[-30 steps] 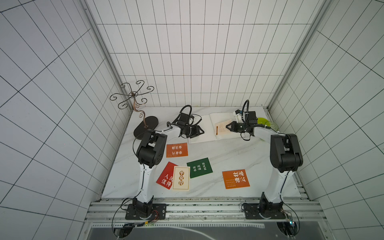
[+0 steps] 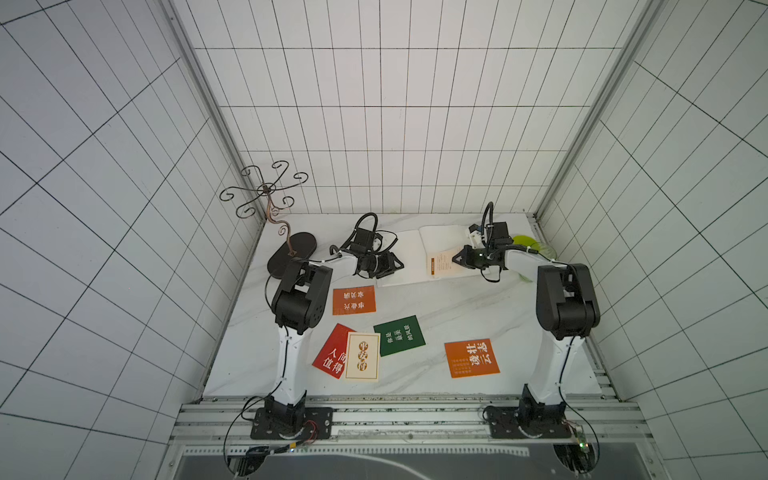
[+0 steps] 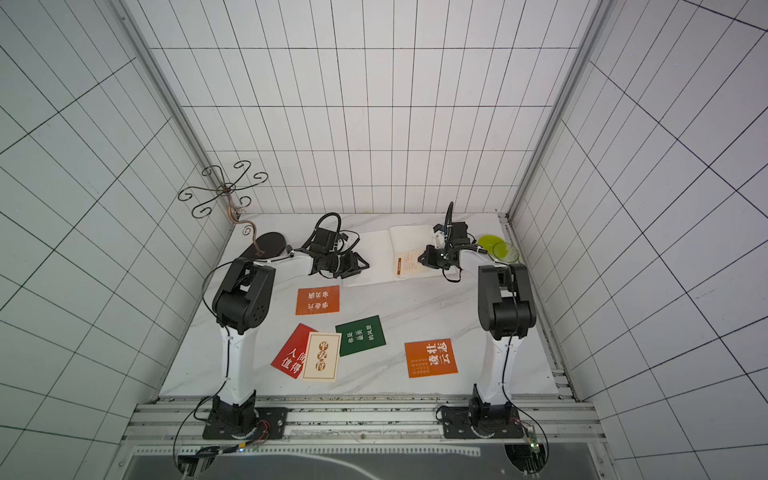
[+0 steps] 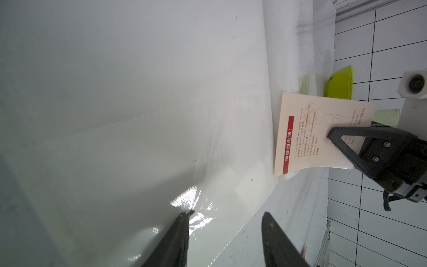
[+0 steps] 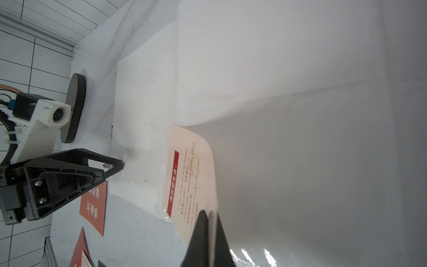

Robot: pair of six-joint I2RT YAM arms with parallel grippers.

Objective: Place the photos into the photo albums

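An open album with clear-sleeved white pages [image 2: 400, 248] lies at the back centre. My right gripper is shut on a cream photo with a red title strip, which is over the right-hand page and bent in the right wrist view. My left gripper is open over the left page, nothing between its fingers. Other photos lie on the front table: an orange one [image 2: 353, 301], a red one [image 2: 328, 348], a cream one [image 2: 362, 360], a green one [image 2: 398, 335] and another orange one [image 2: 472, 357].
A dark stand with curled metal branches [image 2: 280, 260] is at the back left. Green bowls [image 3: 492, 244] stand at the back right, behind the right arm. Bare marble table lies between the album and the front photos.
My right gripper and the cream photo in it have shifted slightly toward the front and left. The left gripper has moved slightly down and left over the page.
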